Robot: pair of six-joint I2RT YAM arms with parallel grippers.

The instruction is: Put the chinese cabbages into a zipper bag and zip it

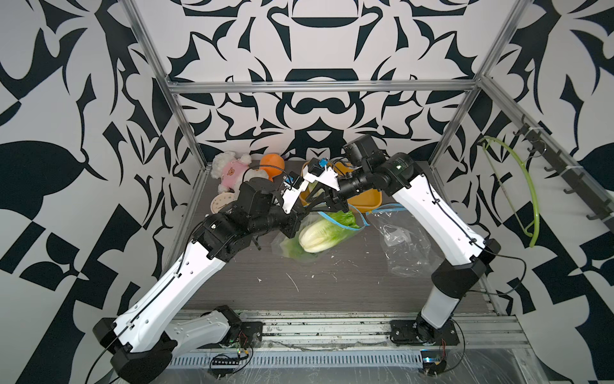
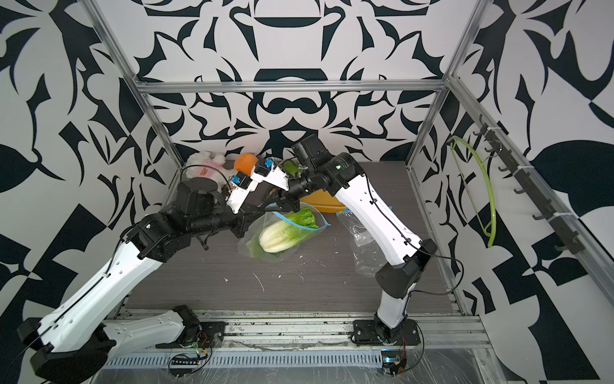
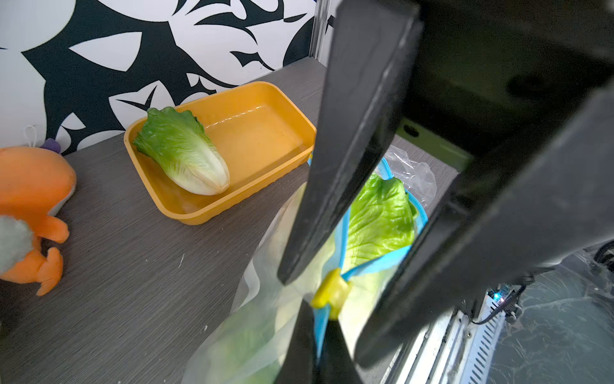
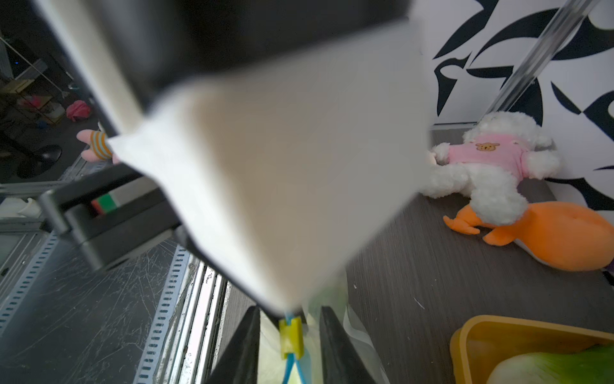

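A clear zipper bag (image 1: 287,251) hangs under both grippers, with a pale cabbage (image 1: 321,236) inside and blurred green beside it. Its blue zip strip (image 2: 300,224) gapes at the right end, where leaves (image 3: 382,214) show. My left gripper is shut on the strip just below the yellow slider (image 3: 332,291). My right gripper's spread fingers (image 4: 339,348) stand either side of that slider, with gaps between. Another cabbage (image 3: 182,150) lies in the yellow tray (image 3: 275,96).
A second clear bag (image 1: 403,246) lies flat to the right. An orange toy (image 4: 562,235) and a white plush in pink (image 4: 489,160) sit at the back left. The front of the table is clear apart from small scraps.
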